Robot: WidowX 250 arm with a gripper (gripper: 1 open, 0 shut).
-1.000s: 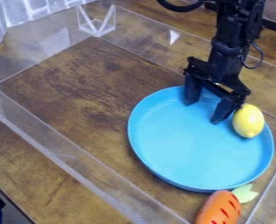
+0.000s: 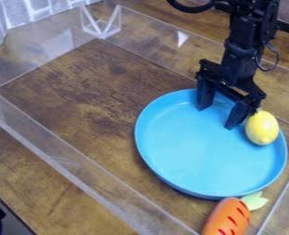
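Observation:
My black gripper (image 2: 232, 92) reaches down from the top right to the back part of a blue plate (image 2: 202, 151). A yellow, lemon-like object (image 2: 261, 128) sits on the plate's right side, touching or very near the gripper's right finger. The dark fingers are apart, with nothing between them.
An orange toy carrot (image 2: 227, 218) lies at the front right, beside the plate. Clear plastic walls border the wooden work surface (image 2: 73, 83) at the back, left and right. The surface's left half is empty.
The gripper has shifted very slightly at the back of the plate; the other things look unmoved.

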